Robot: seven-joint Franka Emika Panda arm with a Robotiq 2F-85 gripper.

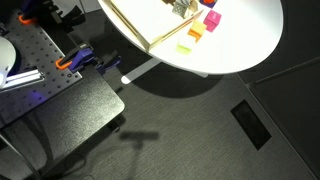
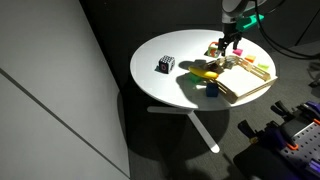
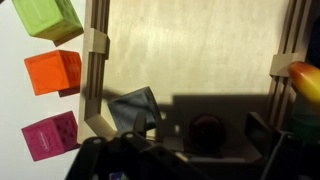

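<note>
My gripper stands open low over one end of a shallow wooden tray (image 3: 190,40), its dark fingers apart at the bottom of the wrist view. A dark grey block (image 3: 136,108) lies in the tray by the left wall, just ahead of the left finger. Between the fingers' lines a dark red round thing (image 3: 207,131) sits in shadow; whether it touches anything I cannot tell. In exterior view 2 the gripper (image 2: 232,50) is small above the tray's far end.
Outside the tray's left wall are green (image 3: 48,18), orange (image 3: 53,71) and magenta (image 3: 50,136) cubes. A yellow object (image 3: 306,80) rises close by the right wall. In exterior view 2, a black-and-white box (image 2: 166,64) stands on the white table (image 2: 150,85), whose left part is mostly clear.
</note>
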